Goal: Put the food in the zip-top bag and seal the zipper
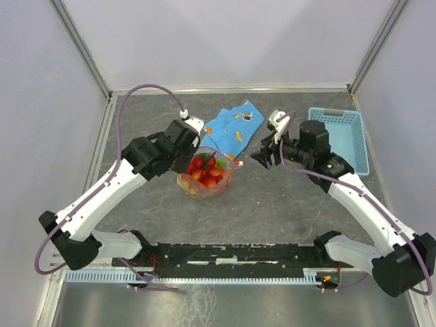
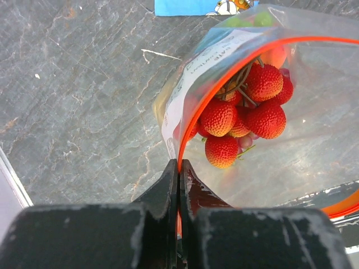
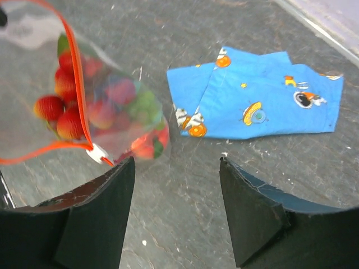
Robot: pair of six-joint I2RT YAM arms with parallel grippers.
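A clear zip top bag [image 1: 225, 178] with an orange zipper holds strawberries [image 2: 265, 120], grapes and other food, its mouth open. My left gripper is shut on the orange zipper edge at one side of the bag. My right gripper stands open to the right of the bag, with nothing between its fingers; in its view the zipper's white slider [image 3: 98, 154] shows at the near corner of the bag.
A folded blue cloth [image 1: 231, 128] with printed pictures lies behind the bag. An empty light blue basket [image 1: 351, 139] stands at the back right. Grey mat is clear around the bag, especially in front and to its right.
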